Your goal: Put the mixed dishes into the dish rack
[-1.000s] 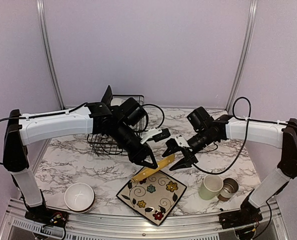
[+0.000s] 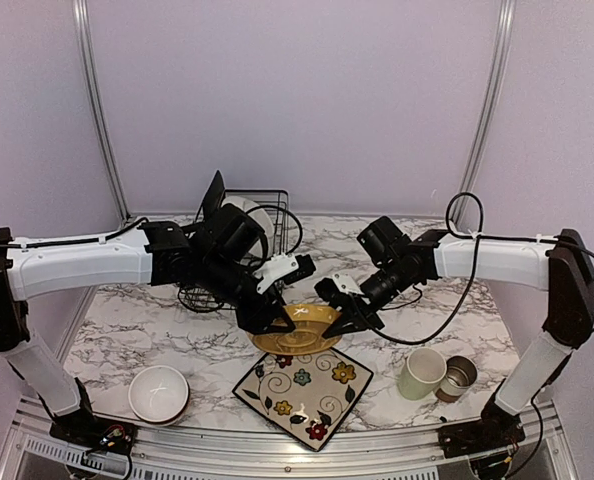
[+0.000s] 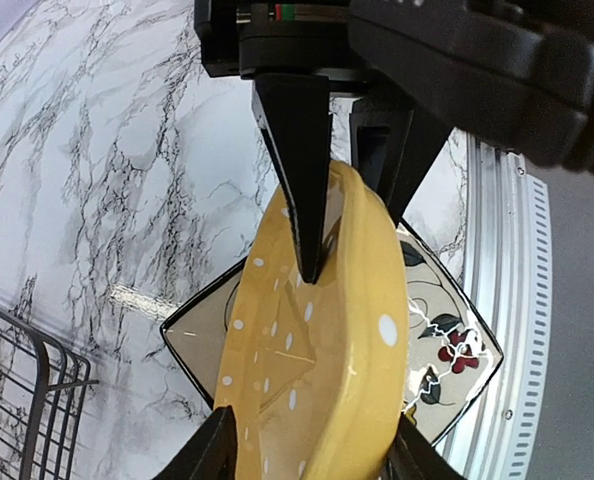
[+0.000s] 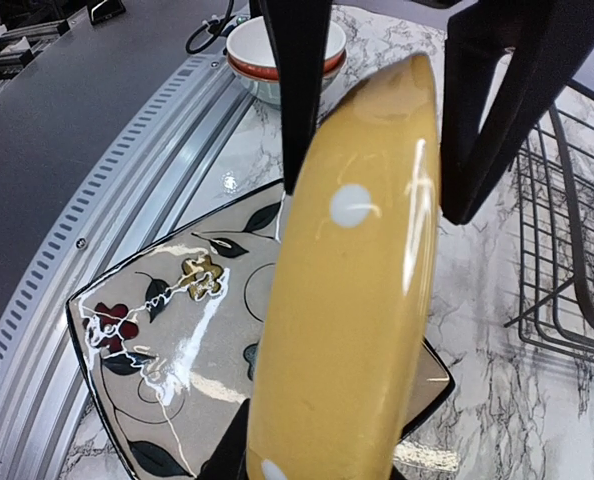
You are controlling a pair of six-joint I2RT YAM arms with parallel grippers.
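A yellow dish with white dots (image 2: 295,341) hangs tilted between my two grippers, above a square flowered plate (image 2: 305,396). My right gripper (image 2: 334,330) is shut on its right-hand rim; the left wrist view shows the right fingers (image 3: 304,205) on either side of that rim. At the opposite end, my left gripper is open, its fingers apart around the dish's edge. The right wrist view shows left fingers (image 4: 299,100) on either side of the yellow rim. Behind the left arm, the black wire dish rack (image 2: 259,193) is partly hidden and holds a light plate (image 2: 249,212).
Stacked bowls (image 2: 159,393) sit at the front left. A pale green cup (image 2: 421,373) and a metallic cup (image 2: 458,376) stand at the front right. The marble counter (image 2: 357,250) is bare at the back right.
The dish has turned so its face shows in the top view. My right gripper has closed on its rim, while my left fingers have spread and the left arm has drawn left.
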